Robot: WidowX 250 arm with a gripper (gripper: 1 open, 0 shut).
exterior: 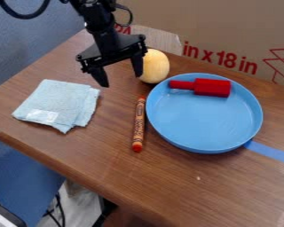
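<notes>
The black gripper [120, 74] hangs over the back left of the wooden table, its two fingers apart with no object seen between them. Just to its right, behind it, is a pale yellow rounded object [156, 66]. A folded light blue cloth [59, 103] lies at the left. An orange-brown stick with a red end [138, 128] lies lengthwise in the middle, beside a blue plate [204, 123]. On the plate's back part rests a red object with a narrower handle [211, 87].
A cardboard box [237, 35] stands along the back. Blue tape [272, 152] runs right of the plate. The table's front and right are bare wood [169, 191]; its left edge drops toward a blue surface.
</notes>
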